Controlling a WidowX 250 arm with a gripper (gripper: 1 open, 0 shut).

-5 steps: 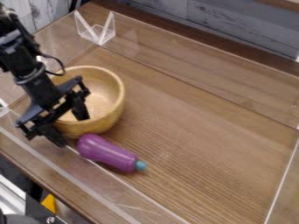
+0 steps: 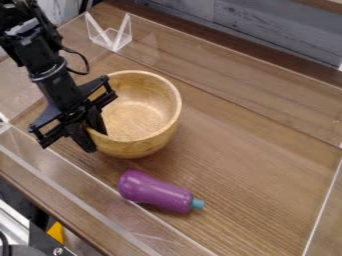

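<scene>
A large yellow wooden bowl (image 2: 146,112) sits on the wooden table at the left of centre. My black gripper (image 2: 83,132) is at the bowl's left front side, shut on its rim. A purple eggplant-like object (image 2: 154,191) with a teal tip lies on the table in front of the bowl, to its lower right.
A clear plastic V-shaped piece (image 2: 110,34) stands at the back left. A wooden and grey wall edge runs along the back. The right half of the table (image 2: 254,150) is clear. The table's front edge is at the lower left.
The bowl and my gripper have moved to the right and toward the back, away from the front edge. The purple object has shifted to the right and down a little.
</scene>
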